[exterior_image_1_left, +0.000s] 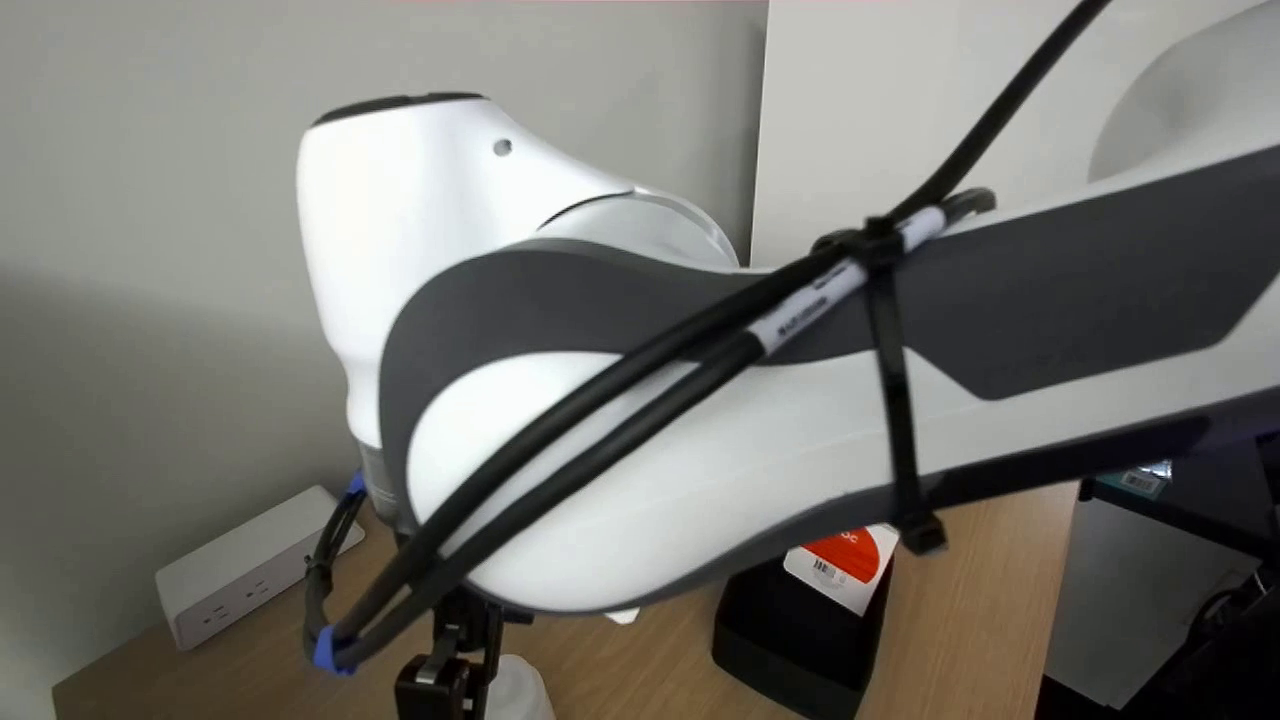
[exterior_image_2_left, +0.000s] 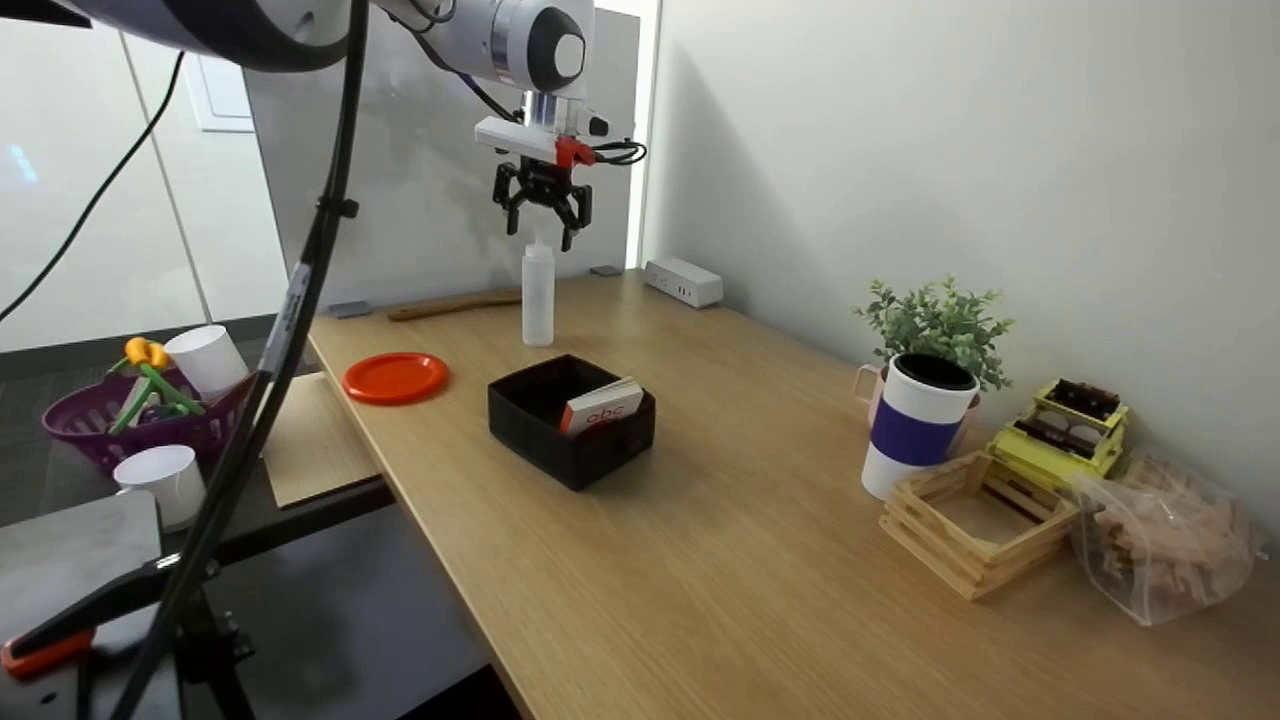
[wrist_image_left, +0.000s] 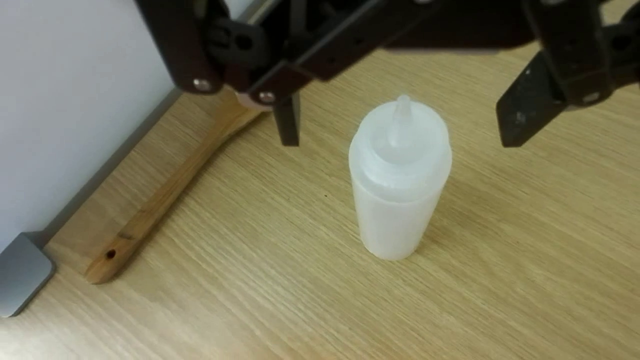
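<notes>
A translucent white squeeze bottle (wrist_image_left: 396, 180) stands upright on the wooden table, its nozzle pointing up. In the second exterior view the same bottle (exterior_image_2_left: 537, 294) is near the table's far end. Directly above it hangs my gripper (exterior_image_2_left: 542, 228), pointing down with its fingers spread. The wrist view shows the gripper open, one finger to each side of the bottle's cap with space on both sides and nothing held. In the first exterior view my arm hides most of the gripper, and only the bottle's top (exterior_image_1_left: 518, 692) shows at the bottom edge.
A wooden-handled utensil (wrist_image_left: 165, 192) lies behind the bottle by the wall panel. Nearer are a red plate (exterior_image_2_left: 395, 378) and a black bin (exterior_image_2_left: 540, 438) holding an abc box (exterior_image_2_left: 602, 408). A white power strip (exterior_image_2_left: 684, 282) sits by the wall. The table's middle is clear.
</notes>
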